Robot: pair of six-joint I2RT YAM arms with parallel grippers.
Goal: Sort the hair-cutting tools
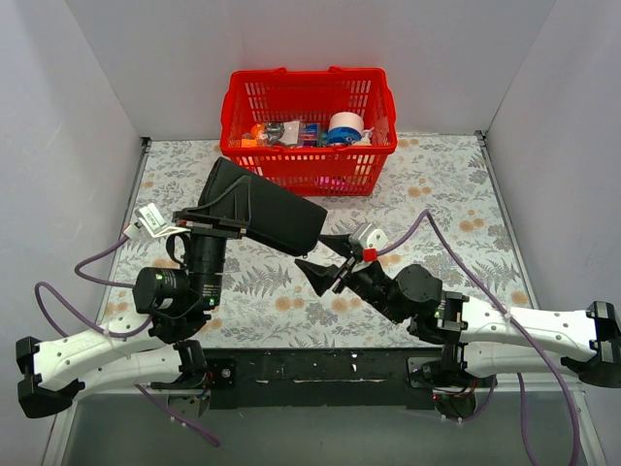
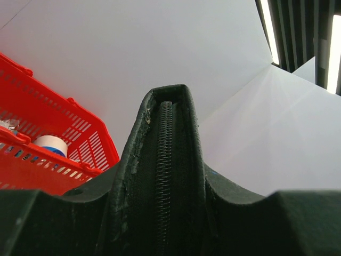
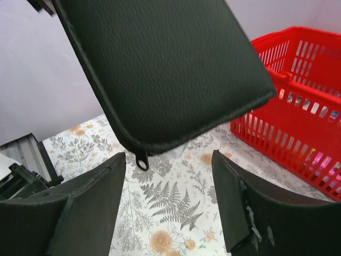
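A black zippered tool case [image 1: 262, 209] is held up in the air by my left gripper [image 1: 204, 223], which is shut on it; in the left wrist view its zip [image 2: 164, 176] runs upright between the fingers. My right gripper [image 1: 330, 262] stands part open just below the case's right end, nothing between its fingers. In the right wrist view the case [image 3: 165, 69] fills the upper part, with a small pull tab [image 3: 141, 160] hanging from its lower corner, just above the gap between the fingers.
A red basket [image 1: 233, 116] at the back holds several items, including a tape roll [image 1: 346, 123]. The floral table surface [image 1: 456, 194] is otherwise clear, with white walls around it.
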